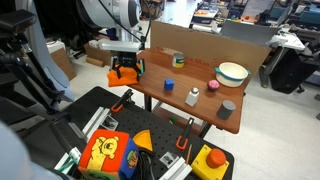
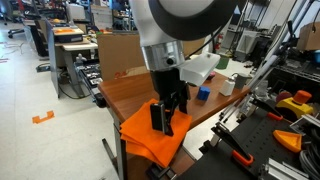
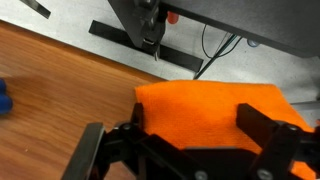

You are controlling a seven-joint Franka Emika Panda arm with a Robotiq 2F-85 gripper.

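An orange cloth (image 2: 150, 140) lies at the near left corner of the wooden table (image 2: 123, 93), part of it hanging over the edge. My gripper is down at this cloth, its fingers (image 3: 90, 150) standing apart with orange fabric filling the space between them. The fingers look open. In exterior view 1 the gripper (image 1: 127, 68) overlaps the cloth (image 1: 122, 78). Whether the fingertips press into the fabric cannot be made out.
A small blue block (image 1: 169, 85) stands to the right of the cloth. Farther right are a white bottle (image 1: 192, 97), a grey cylinder (image 1: 226, 109), a pink item (image 1: 213, 86) and a pale bowl (image 1: 232, 72). A yellow can (image 1: 178, 60) stands behind.
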